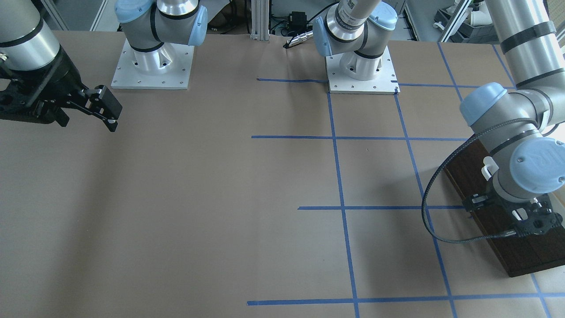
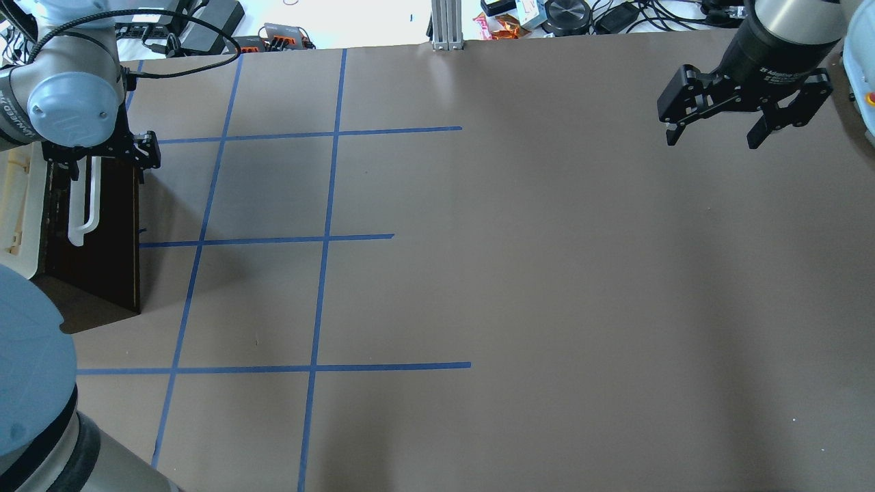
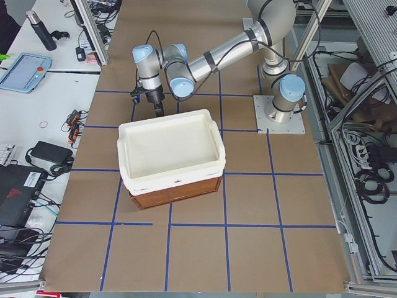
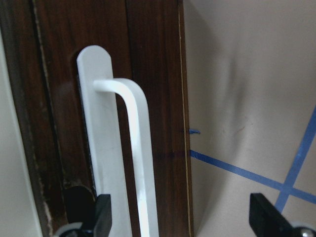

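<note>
A dark wooden box (image 1: 506, 254) with a white handle (image 4: 143, 163) on its side stands at right in the front view, under my gripper (image 1: 512, 212). The left view shows a white lid or tray (image 3: 171, 149) on top of the box. In the left wrist view the handle runs vertically, and my gripper has its two fingers wide apart, one beside the handle and the other over the floor, nothing held.
A second black gripper (image 2: 738, 115) hangs at upper right in the top view. Other arm bases stand at the back of the front view. The taped floor (image 1: 265, 185) between is clear.
</note>
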